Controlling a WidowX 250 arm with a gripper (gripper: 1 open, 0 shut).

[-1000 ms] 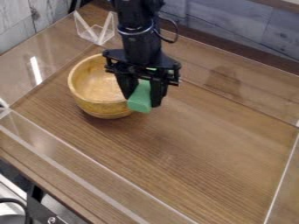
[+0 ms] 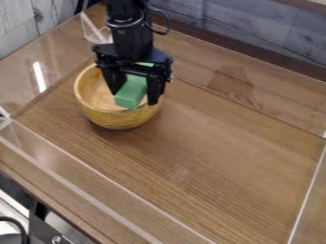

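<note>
The black robot gripper (image 2: 132, 76) is at the upper middle of the view, over a yellow bowl (image 2: 114, 116). A green object (image 2: 129, 93) sits inside the bowl, between or just below the gripper's fingers, which are open. Whether the fingers touch it is hard to tell.
A clear plastic item (image 2: 97, 34) lies at the back left, behind the arm. The wooden tabletop (image 2: 216, 162) is bare to the right and in front, with its edge at the left.
The green object has moved left and up from the bowl's right edge to inside the bowl. The gripper has moved slightly left along with it.
</note>
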